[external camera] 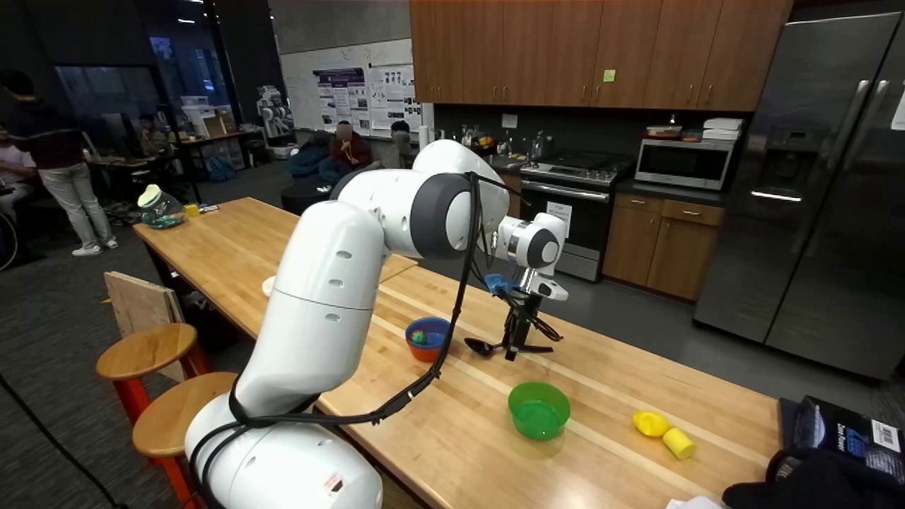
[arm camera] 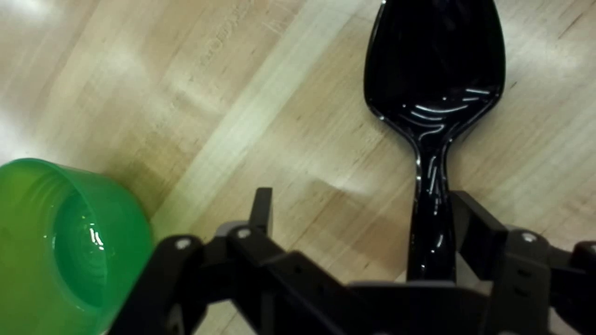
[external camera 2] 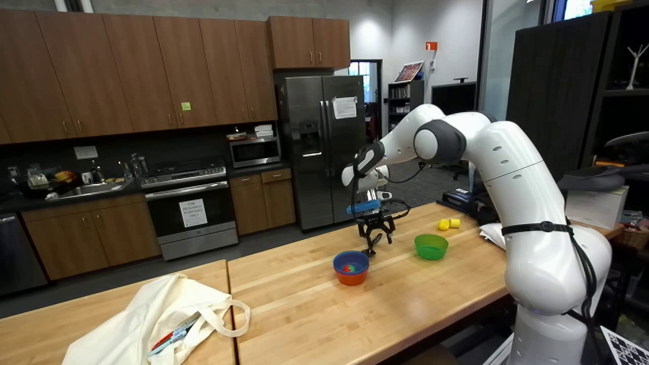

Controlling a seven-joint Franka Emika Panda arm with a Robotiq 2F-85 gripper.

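A black spoon [external camera: 479, 346] lies on the wooden table, between the blue-and-orange bowls and the kitchen-side edge. My gripper [external camera: 513, 346] reaches down over its handle with the fingers open. In the wrist view, the spoon's glossy handle [arm camera: 431, 223] runs between the two fingers, close against the right finger [arm camera: 472, 229]. A wide gap separates it from the left finger [arm camera: 261, 209]. The handle's far end is hidden behind the gripper body. A green bowl [arm camera: 125, 223] appears at lower left there, empty as far as it shows.
A blue bowl [external camera 2: 341, 260] sits in an orange bowl [external camera 2: 351, 279], with a small red-and-green item inside. Two yellow objects [external camera: 664, 433] lie past the green bowl. Dark boxes and cloth crowd the table's far end; a cloth bag [external camera 2: 146, 322] covers part of the adjoining table.
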